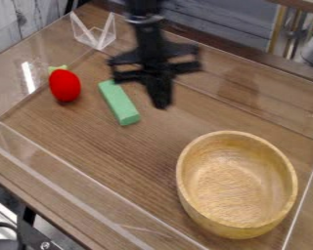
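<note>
My gripper [160, 98] hangs at the upper middle, shut, with nothing seen between its fingers. A green block [117, 101] lies on the wooden table left of it and a little lower. A red oval object [64, 87] with a pale green piece behind it sits farther left. A large yellow bowl [238, 209] stands at the lower right.
A clear container [94, 29] stands at the back left. The table [94, 171] is bare across the middle and lower left. Dark cables show at the lower left corner.
</note>
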